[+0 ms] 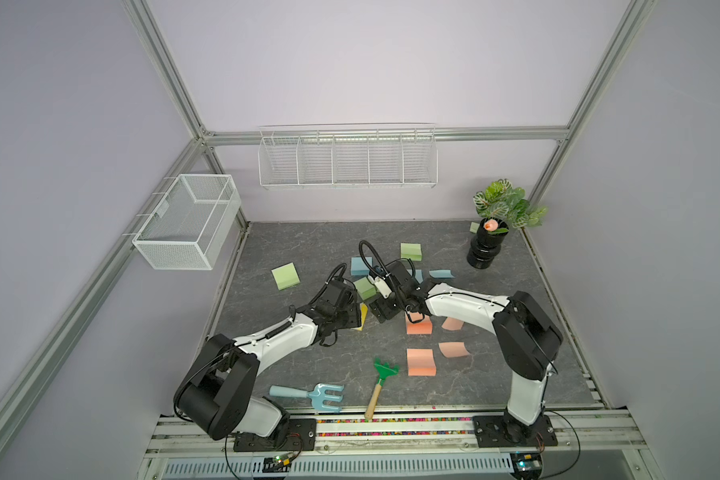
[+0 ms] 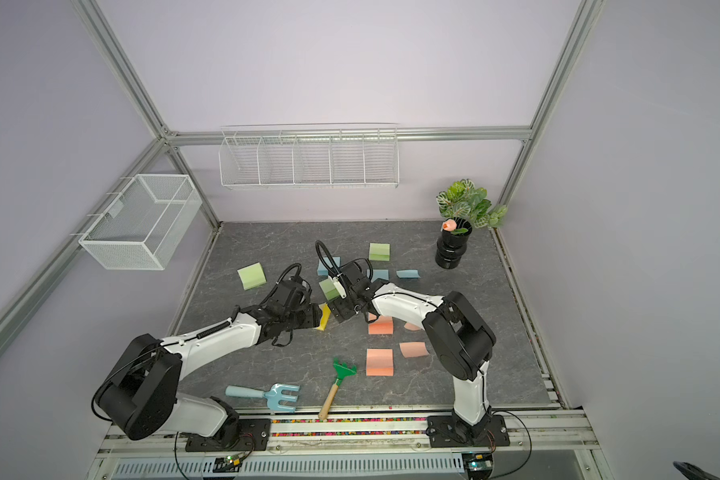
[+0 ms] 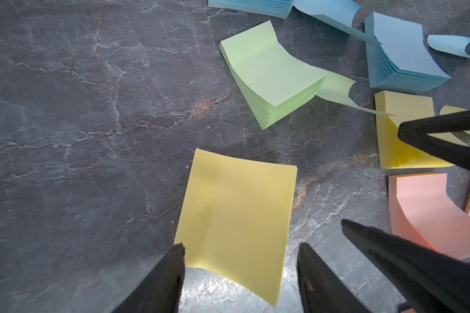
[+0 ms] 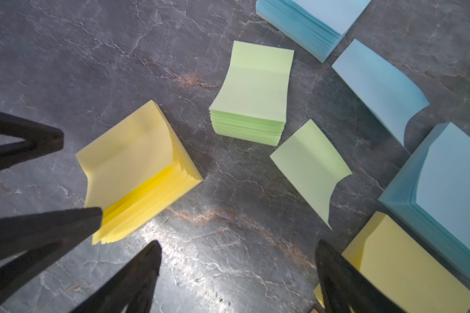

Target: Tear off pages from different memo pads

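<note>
In the left wrist view, my left gripper stands open over a yellow pad or sheet [image 3: 235, 208]; nothing held shows. In the right wrist view, my right gripper is also open, near a yellow pad [image 4: 130, 156] with curled top pages and another yellow pad [image 4: 402, 271]. Green pad [image 4: 250, 86] and blue pad [image 4: 438, 187] lie nearby, with a loose green page [image 4: 310, 167] and a loose blue page [image 4: 381, 86]. Pink pads [image 1: 421, 361] and loose pink pages [image 1: 453, 349] lie on the right side of the table.
A green rake [image 1: 384, 370] and blue fork [image 1: 325, 396] lie at the front. A potted plant [image 1: 482, 248] stands back right. Wire baskets [image 1: 185, 256] hang on the left and back walls. The table's left side is mostly clear.
</note>
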